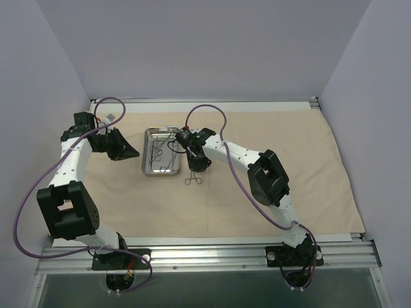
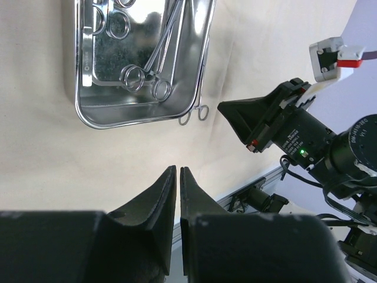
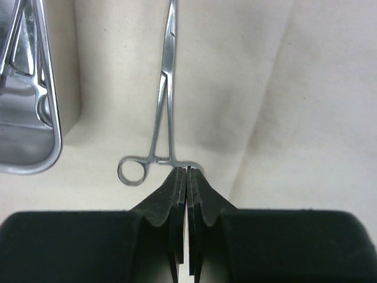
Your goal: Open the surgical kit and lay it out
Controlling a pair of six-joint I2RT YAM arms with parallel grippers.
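A metal tray (image 1: 161,151) holds several ringed steel instruments (image 2: 134,78). To its right, a scissor-like clamp (image 3: 168,65) lies on the cloth, its ring handles toward the front. My right gripper is shut with no instrument between its fingers; its tips cover part of the clamp's right ring in the right wrist view. Whether they touch it I cannot tell. At the left of the tray hangs my left gripper, its fingertips slightly apart and empty. From above, the right gripper hides most of the clamp.
The beige cloth (image 1: 282,128) is bare across the right side and the front. A purple cable (image 1: 243,186) loops along the right arm, and another purple cable (image 1: 38,183) runs along the left arm. The tray's raised rim stands near both grippers.
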